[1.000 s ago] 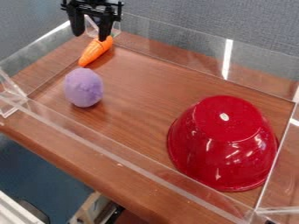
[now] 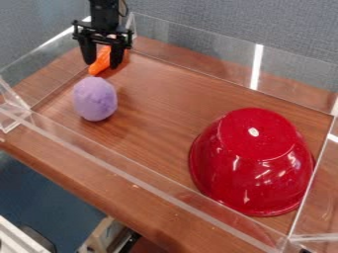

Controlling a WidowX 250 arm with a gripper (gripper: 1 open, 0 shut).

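Observation:
My black gripper (image 2: 102, 47) is low at the back left corner, over an orange carrot (image 2: 99, 65) that lies on the wooden surface. The gripper hides part of the carrot, and I cannot tell whether its fingers are open or shut. A purple egg-shaped object (image 2: 94, 99) lies just in front of the carrot.
An upside-down red bowl (image 2: 251, 158) fills the right side. Clear low walls (image 2: 258, 61) surround the wooden surface (image 2: 165, 119), whose middle is free. A grey wall stands behind.
My gripper has come down from above the back left corner onto the carrot, covering more of it. The purple object and the bowl have not moved.

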